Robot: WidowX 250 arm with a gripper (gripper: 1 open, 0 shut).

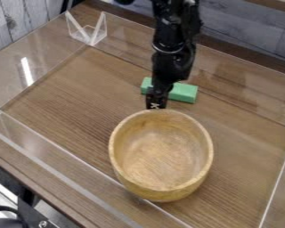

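The black gripper [158, 96] comes down from the top centre, its fingers open and low over a green block [185, 93], which it partly hides. The block lies flat on the wooden table, just behind a round, pale wooden bowl [160, 176]. The bowl is empty. Whether any of the block sits between the fingertips is hard to tell.
The wooden table [61, 116] is bare to the left and right of the bowl. A clear plastic object [90, 28] stands at the back left. Dark cables show at the bottom left corner.
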